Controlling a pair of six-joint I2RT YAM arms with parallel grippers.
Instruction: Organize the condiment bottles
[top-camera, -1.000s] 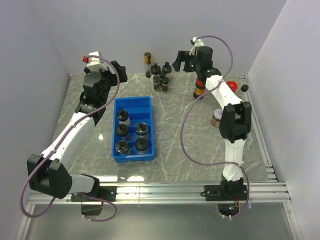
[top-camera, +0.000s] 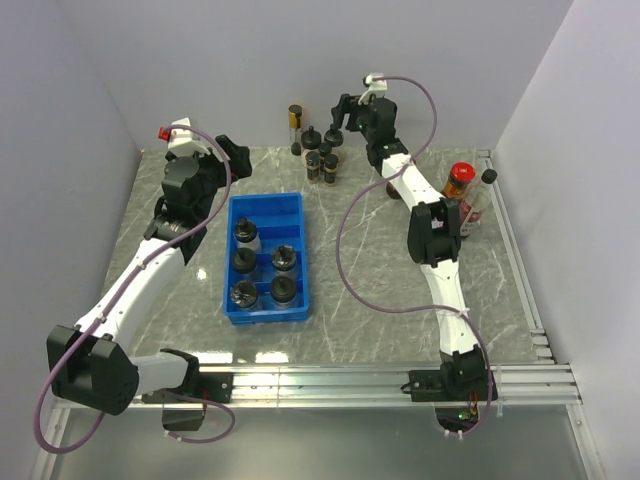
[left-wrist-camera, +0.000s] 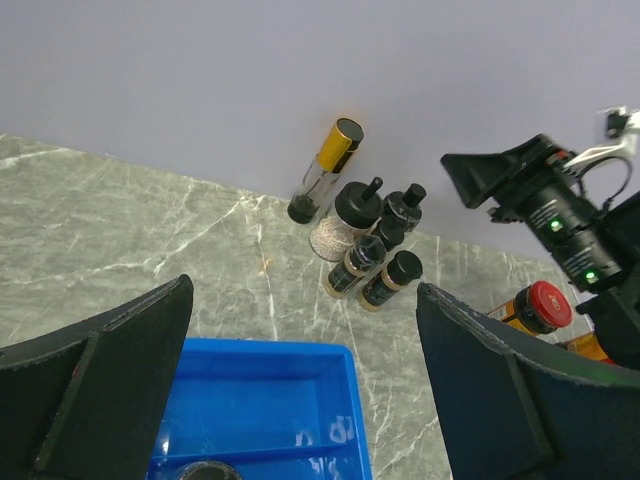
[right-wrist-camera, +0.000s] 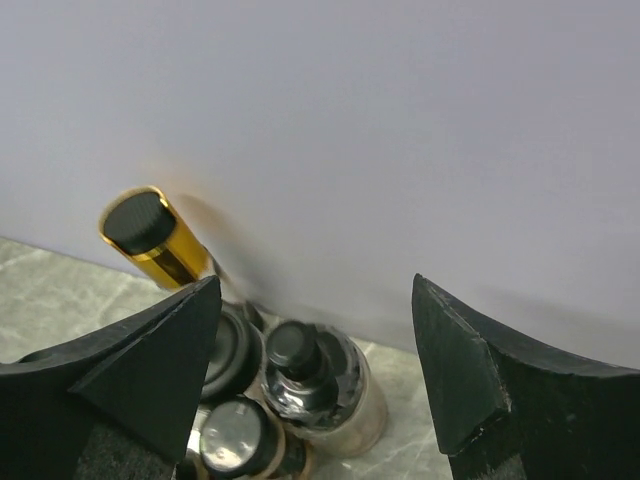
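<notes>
A blue box (top-camera: 264, 200) on the left holds several black-capped jars, with its far right compartment bare. At the back wall stands a cluster: a clear jar with a black spouted lid (right-wrist-camera: 345, 420), another black-lidded jar (left-wrist-camera: 334, 235), a yellow-topped grinder (left-wrist-camera: 320, 175) and small black-capped shakers (left-wrist-camera: 390, 280). My right gripper is partly open above and beside the spouted jar, which shows between its fingers, lower left of middle; nothing is gripped. To the left, near the box's back, my left gripper hangs open and empty.
Tall red-capped (top-camera: 460, 176) and black-capped (top-camera: 477, 204) bottles stand at the right edge, by the right arm. The back wall is close behind the cluster. The counter's middle (top-camera: 370, 270) is clear.
My right gripper has come left from over the orange-and-black bottle to the cluster, and its fingers have narrowed. The left arm has shifted slightly left and toward the front.
</notes>
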